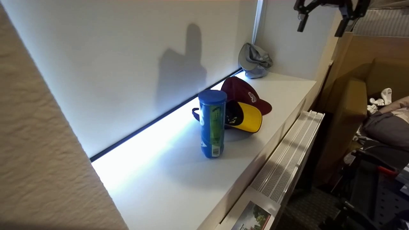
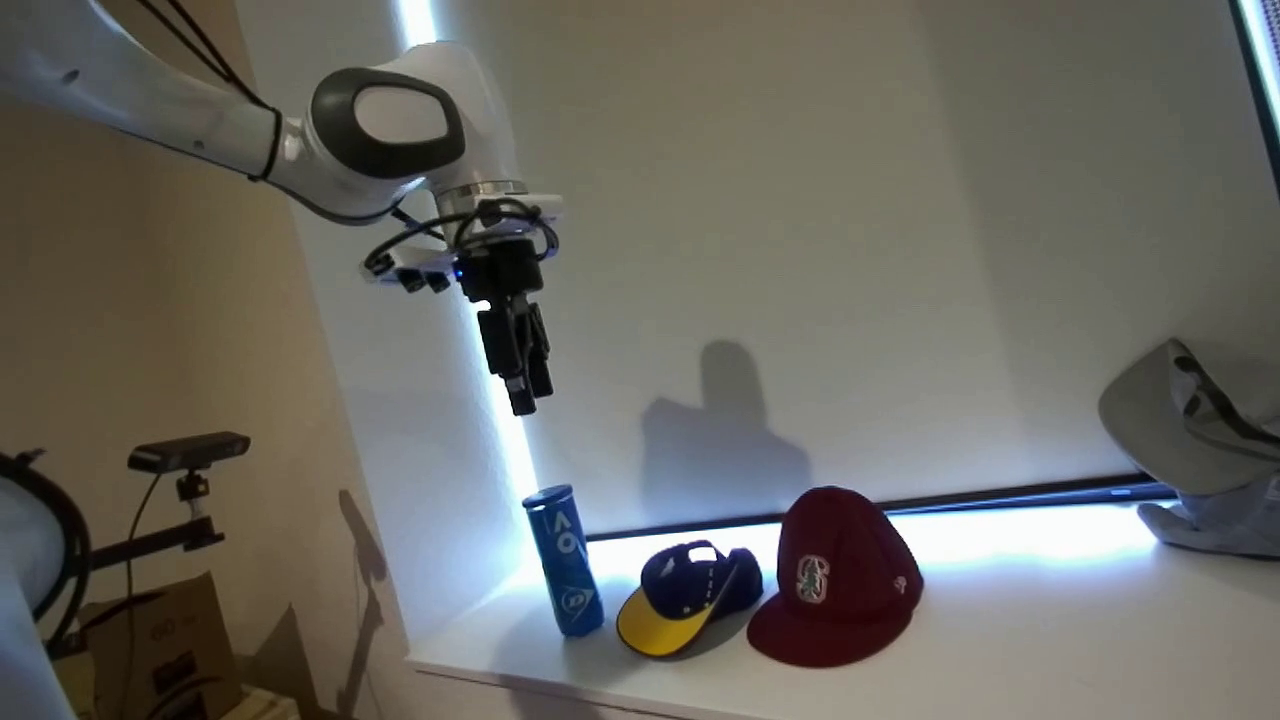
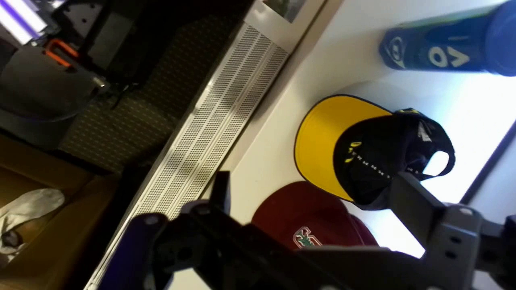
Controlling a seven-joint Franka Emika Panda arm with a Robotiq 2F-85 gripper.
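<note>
High above the white ledge, my gripper [image 1: 320,30] stands open with its fingers wide apart and only air between them. In exterior view 2 the gripper [image 2: 528,402] hangs pointing down, higher than everything on the ledge. A blue tennis ball can [image 2: 564,562] stands upright near the ledge's end. Beside it lies a navy cap [image 2: 696,588] with a yellow brim, and next to that a maroon cap [image 2: 840,588]. In the wrist view the maroon cap [image 3: 309,217] is partly hidden behind the gripper; the yellow-brimmed cap [image 3: 358,150] shows just beyond the fingers.
Grey caps [image 1: 255,61] sit at the ledge's far end. The ledge [image 1: 168,184] is bare on the near side of the can. Along its front runs a white radiator grille [image 1: 291,153], with a drop to the floor beyond. A lowered window blind hangs directly behind the ledge.
</note>
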